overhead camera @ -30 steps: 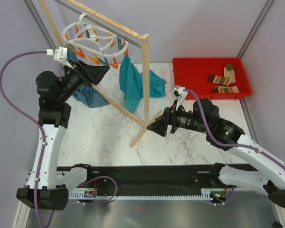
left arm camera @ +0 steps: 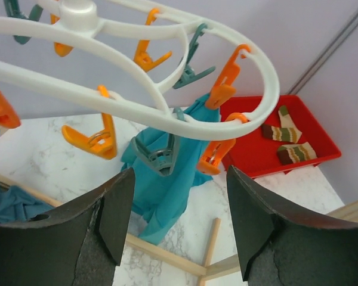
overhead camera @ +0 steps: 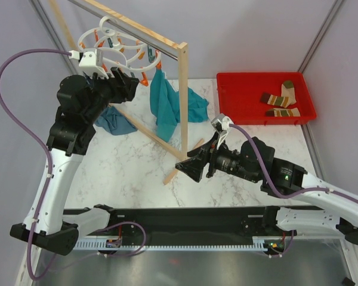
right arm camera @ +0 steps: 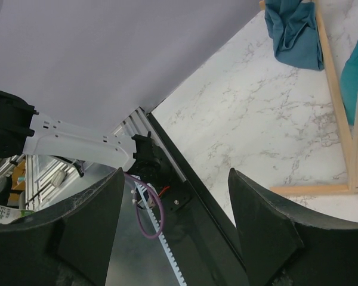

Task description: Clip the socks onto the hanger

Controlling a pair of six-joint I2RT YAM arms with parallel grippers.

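Observation:
The white round hanger (overhead camera: pixel 119 47) hangs from a rail at the upper left, with orange and grey-green clips around its ring. Striped socks (overhead camera: pixel 278 106) in brown, green and cream lie inside the red bin (overhead camera: pixel 224 113) at the far right. My left gripper is open just in front of the hanger; past its fingers (left arm camera: pixel 116 205) show an orange clip (left arm camera: pixel 212 159) and a grey-green clip (left arm camera: pixel 161 156). Lower and to the right, beside the frame's upright post, my right gripper is open and empty, above the table.
The wooden frame's post (overhead camera: pixel 184 101) stands between the hanger and the bin. Teal cloth (overhead camera: pixel 165 107) hangs behind the post, and a blue-grey cloth (overhead camera: pixel 115 121) lies at the table's left. The marble table (overhead camera: pixel 107 179) is bare at the front.
My left gripper has shifted right, ending near the hanger's front rim. The right gripper moved left and down. The socks and bin have stayed put.

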